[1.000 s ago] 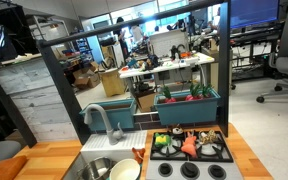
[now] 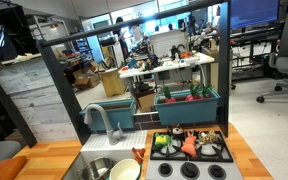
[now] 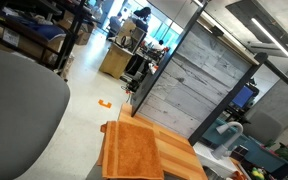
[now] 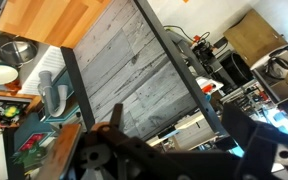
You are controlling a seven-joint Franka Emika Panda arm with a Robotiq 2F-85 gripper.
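In the wrist view, my gripper stands open, its dark parts spread along the bottom with nothing visible between them. It faces the grey plank panel [image 4: 124, 75]. At that view's left, the faucet [image 4: 52, 92] and a metal pot in the sink [image 4: 19, 50] lie well apart from it. In exterior view 1, a white bowl [image 2: 125, 170] sits at the sink's right. On the stove [image 2: 167, 156] lie a red mitt-like toy [image 2: 189, 144] and several small toys. An orange cloth [image 3: 132, 150] drapes the counter's end in exterior view 2.
Blue bins [image 2: 187, 107] holding red and green items stand behind the stove. A dark frame post [image 2: 224, 75] rises at the counter's right, with a bar overhead. Bare wooden counter [image 2: 249, 160] shows right of the stove.
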